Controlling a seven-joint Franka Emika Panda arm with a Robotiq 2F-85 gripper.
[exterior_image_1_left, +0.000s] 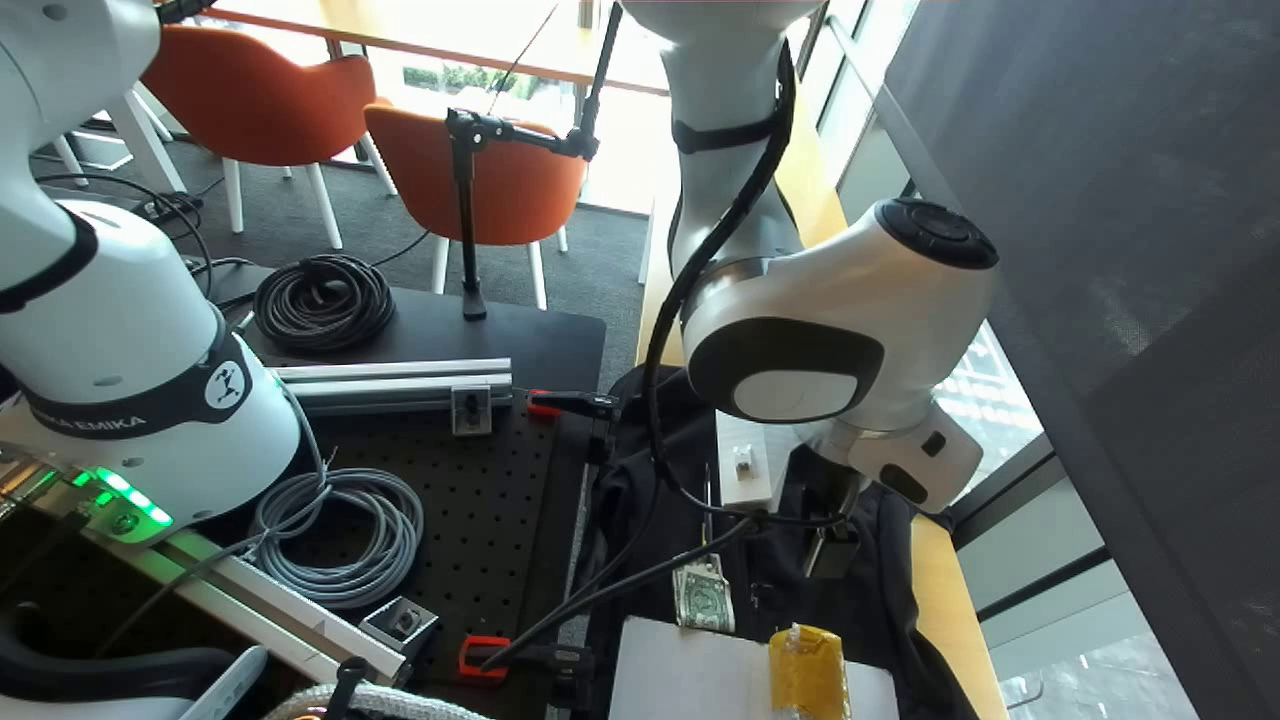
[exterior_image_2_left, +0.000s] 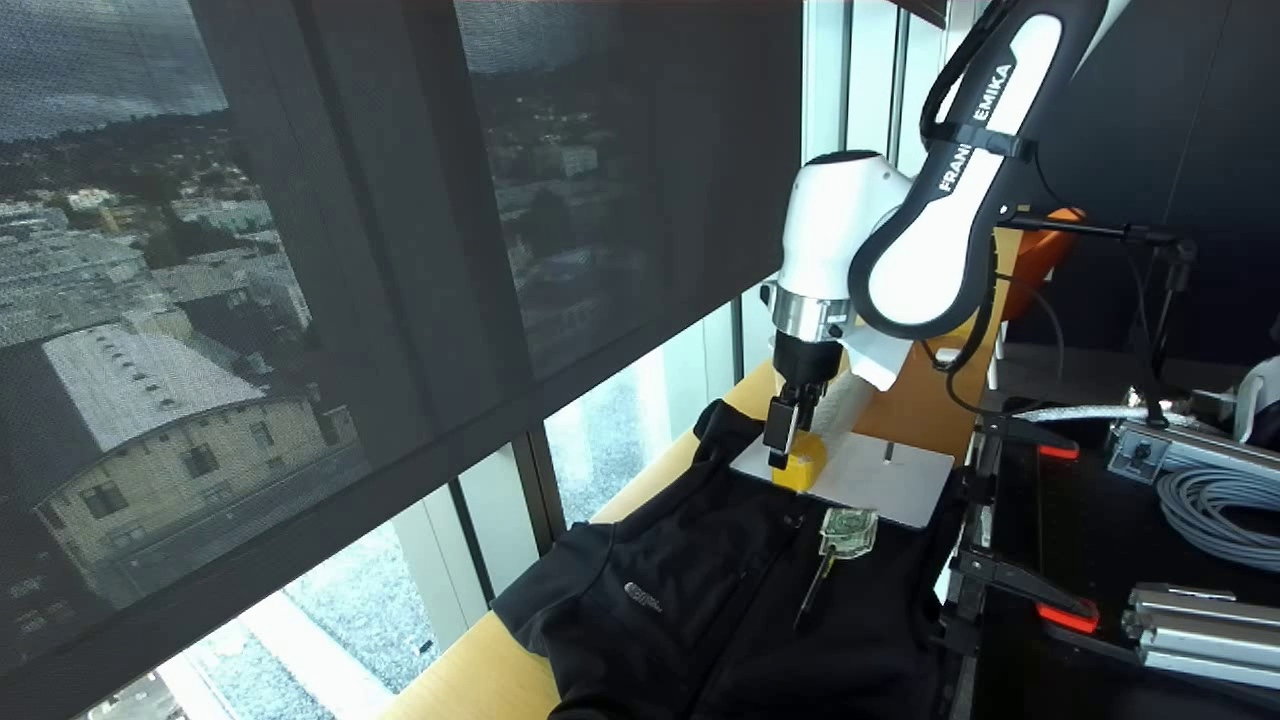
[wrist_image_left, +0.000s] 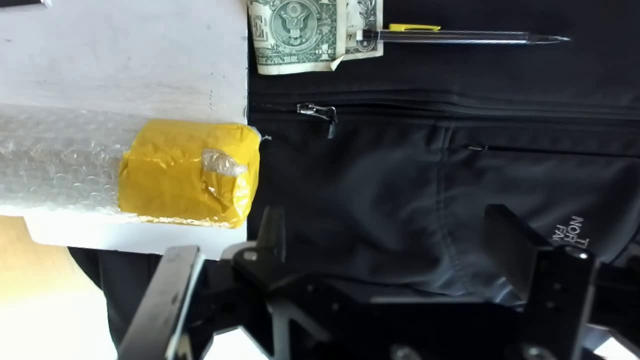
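My gripper stands open above the black jacket, with only cloth visible below the gap between its fingers. In the wrist view, a bubble-wrapped roll with a yellow-taped end lies to the upper left of the fingers. A folded dollar bill lies at the top, overlapping the edge of a white board. One end of a clear pen with a yellow clip rests on the bill. Seen in exterior view 2, the gripper hides part of the roll.
The jacket covers a wooden ledge alongside the window. A black pegboard table stands beside it, holding cable coils, metal rails and red-tipped clamps. A dark cable hangs from my arm across the space by the jacket.
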